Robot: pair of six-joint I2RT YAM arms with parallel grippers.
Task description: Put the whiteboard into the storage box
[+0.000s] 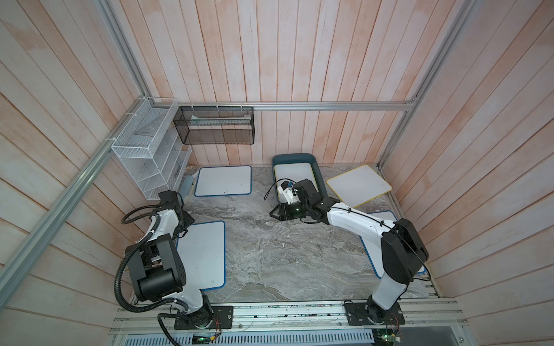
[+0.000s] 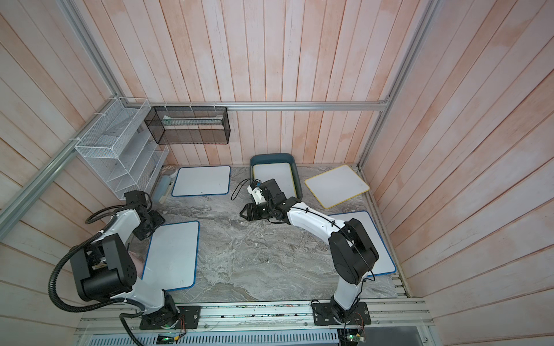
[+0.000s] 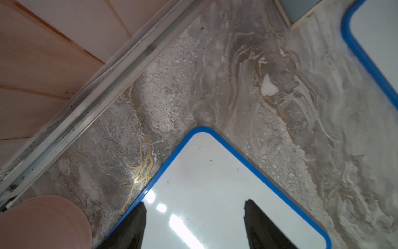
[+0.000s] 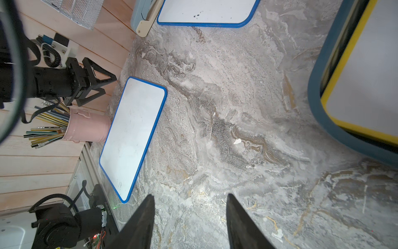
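Inside the dark green storage box at the back lies a yellow-edged whiteboard. A second yellow-edged whiteboard rests on the table to the box's right. Blue-edged whiteboards lie at the back left, front left and right. My left gripper is open above the front-left board, near its far corner, with nothing between its fingers. In front of the box, over the bare table, my right gripper stands open and empty.
A pink pen holder stands at the left edge beside the front-left board. White mesh shelves and a black wire basket hang at the back left. The table's middle is clear.
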